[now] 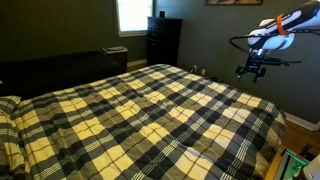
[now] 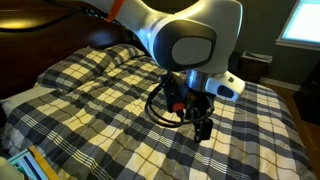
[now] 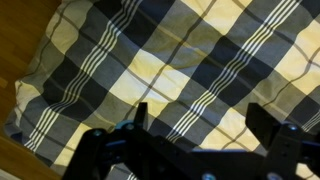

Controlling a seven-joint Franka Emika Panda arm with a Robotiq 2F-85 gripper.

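A plaid blanket [image 1: 150, 120] in dark blue, white and beige lies flat over the bed. In exterior view 1 my gripper [image 1: 250, 76] hangs in the air above the bed's right end, well clear of the cloth. The wrist view shows the gripper open, its two dark fingers [image 3: 140, 114] wide apart with only blanket beneath and nothing between them. My white arm covers much of the bed's middle in exterior view 2, where the gripper [image 2: 200, 130] points down at the blanket.
Plaid pillows [image 2: 75, 70] lie at the bed's head in exterior view 2. A dark dresser [image 1: 164, 41] and a window [image 1: 135, 14] are at the back. Wooden floor [image 3: 18, 55] shows past the blanket's edge. The bed's surface is otherwise clear.
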